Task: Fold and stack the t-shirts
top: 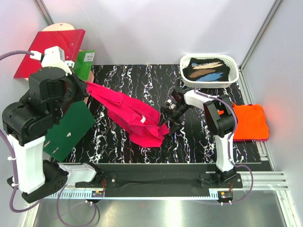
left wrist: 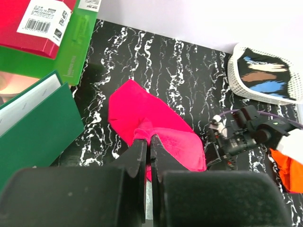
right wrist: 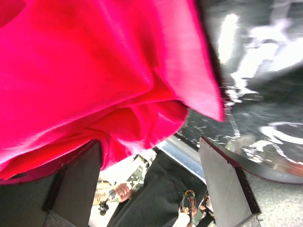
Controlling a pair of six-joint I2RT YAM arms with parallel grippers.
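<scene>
A red t-shirt (top: 130, 111) lies bunched and slanting across the dark marbled table. Its upper left end is stretched up to my left gripper (top: 85, 87), which is high over the table's left side. In the left wrist view the fingertips (left wrist: 155, 140) are shut on a pinch of that red cloth. At the shirt's lower right end sits my right gripper (top: 169, 113), low and close to the table. The right wrist view shows its fingers (right wrist: 222, 179) wide apart, with red fabric beside and against the left one.
A white basket (top: 184, 81) holding a dark printed cloth (top: 207, 70) stands at the back right. Folded orange cloth (top: 251, 122) lies at the right edge. Red (top: 66, 40) and green (top: 78, 125) folders crowd the left side. Table between shirt and basket is bare.
</scene>
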